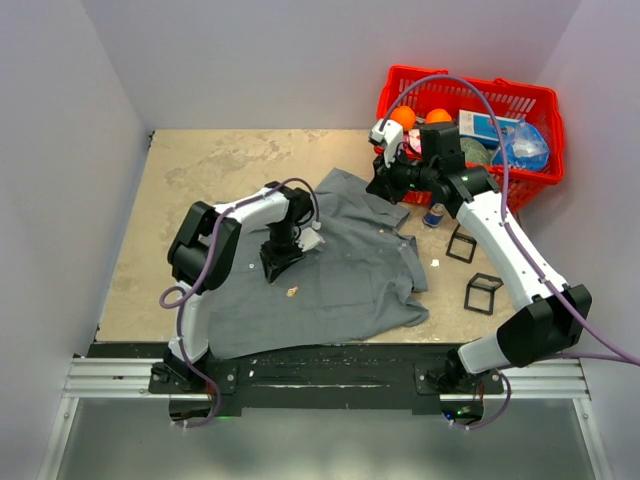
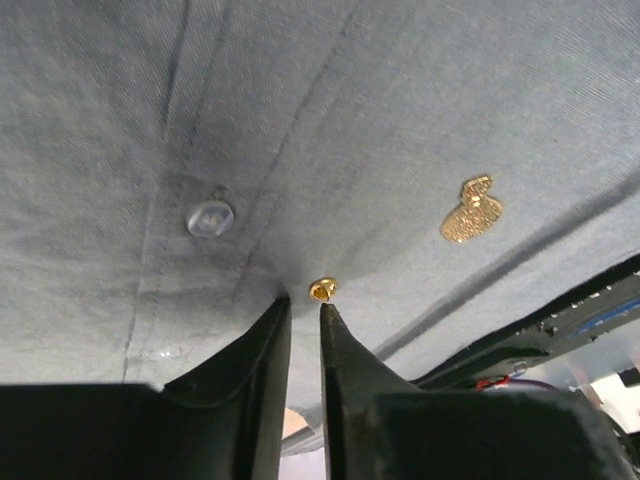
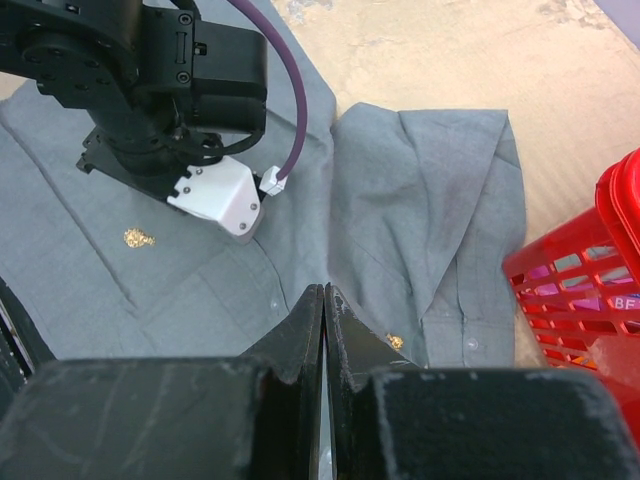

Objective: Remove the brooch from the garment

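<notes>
A grey garment [image 1: 345, 290] is spread over the table. On it lies a gold brooch [image 2: 472, 210], right of my left gripper in the left wrist view. That gripper is low over the cloth, its fingers a little apart with a narrow gap. A small gold stud [image 2: 322, 289] sits just beyond its right fingertip; whether they touch, I cannot tell. My right gripper is shut above the garment, nothing showing between its fingers. Another small gold piece [image 3: 395, 341] lies on the cloth near it, partly close behind a finger.
A red basket [image 1: 545, 90] with oranges and packages stands at the back right. Two dark frames [image 1: 484, 292] and a small can [image 1: 434, 214] are on the table's right side. A clear button [image 2: 210, 218] is on the cloth. Bare table lies at the left.
</notes>
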